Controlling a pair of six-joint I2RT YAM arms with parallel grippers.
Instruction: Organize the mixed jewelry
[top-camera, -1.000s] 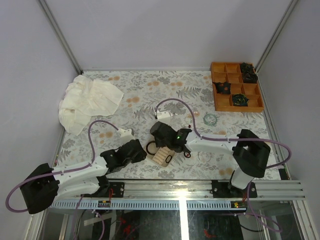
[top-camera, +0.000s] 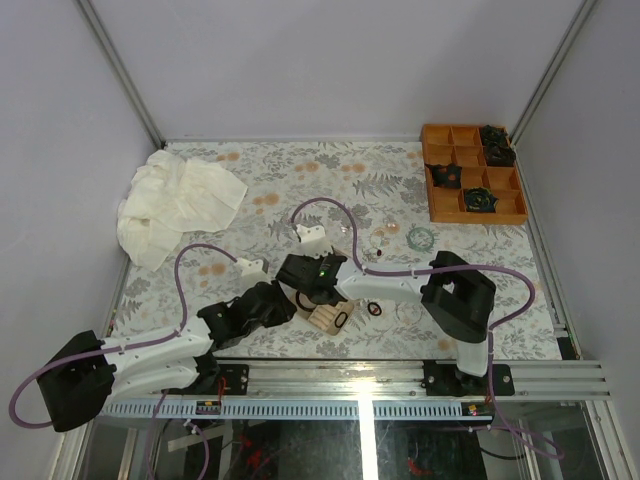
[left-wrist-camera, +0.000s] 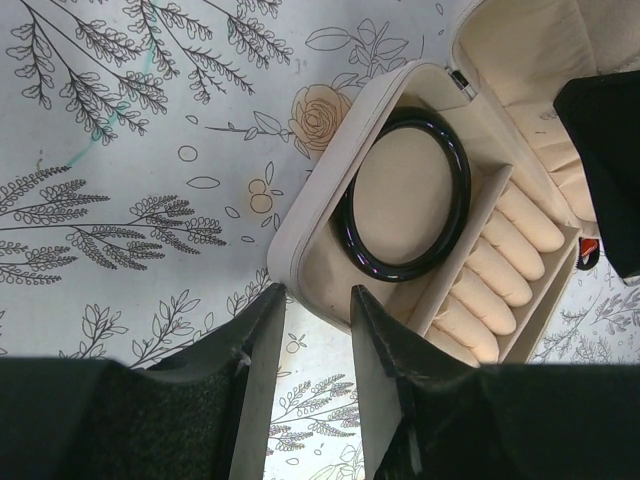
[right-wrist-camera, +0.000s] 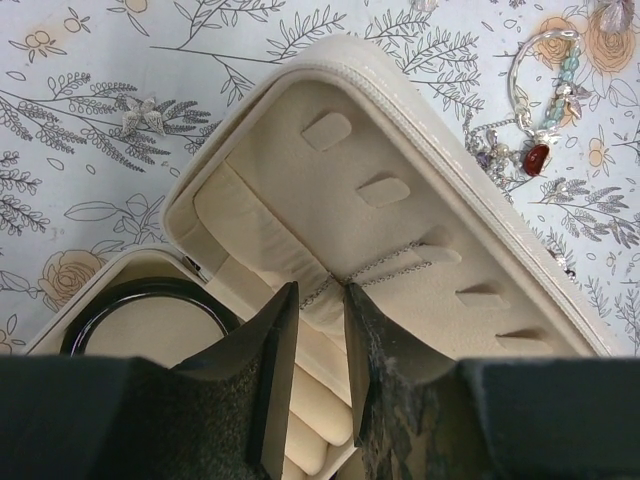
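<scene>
An open cream jewelry box (left-wrist-camera: 292, 240) lies on the patterned cloth; a black bangle (left-wrist-camera: 452, 200) rests in its large compartment beside a row of padded rolls (left-wrist-camera: 495, 270). My left gripper is partly open at that compartment's near rim, with the rim between its fingers. My right gripper is part open over the lid (right-wrist-camera: 385, 130), its fingertips at a fine silver chain (right-wrist-camera: 380, 262); whether it holds the chain is unclear.
An orange compartment tray (top-camera: 445, 214) with dark pouches sits at the back right, a white cloth (top-camera: 180, 200) at the back left. Loose bracelets and charms (right-wrist-camera: 535, 150) lie beside the box.
My right gripper has moved leftward over the box in the top view, its arm shifting with it. My left arm is almost unchanged.
</scene>
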